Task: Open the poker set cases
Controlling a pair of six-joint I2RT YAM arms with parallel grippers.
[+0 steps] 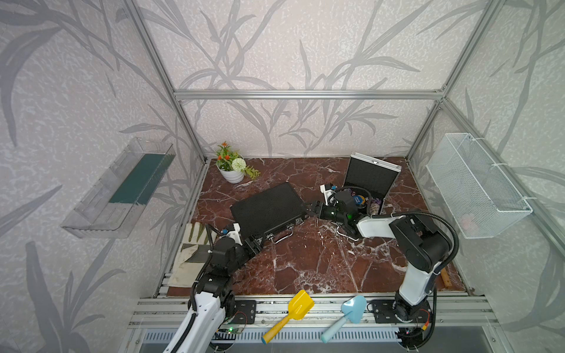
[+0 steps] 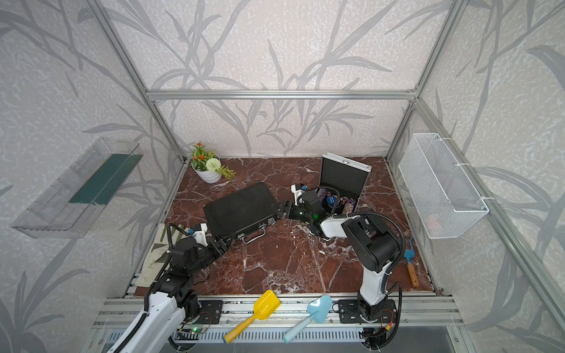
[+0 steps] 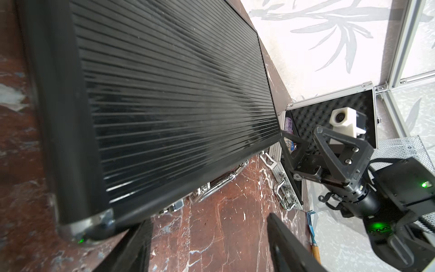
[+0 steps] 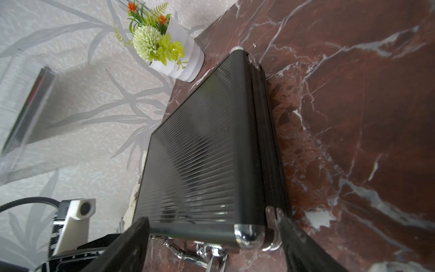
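A closed black case [image 1: 264,209] lies at table centre, its latches and handle facing the front. My left gripper [image 1: 254,243] stands partly open at its front-left corner; in the left wrist view the case edge is just above the fingertips, none clearly between them. My right gripper [image 1: 312,209] is at the case's right end; in the right wrist view it is open, the case's front-right corner [image 4: 249,233] lying ahead between the blurred fingers. Behind the right arm a second case [image 2: 344,173] stands open with chips inside, partly hidden.
A potted plant [image 1: 233,175] sits at back left, gloves [image 1: 185,273] at the left edge, a wooden-handled tool [image 2: 412,273] at the right. Yellow [image 1: 300,303] and blue [image 1: 353,309] scoops lie on the front rail. A wire basket hangs on the right wall, a clear plastic box on the left. The front middle is fairly clear.
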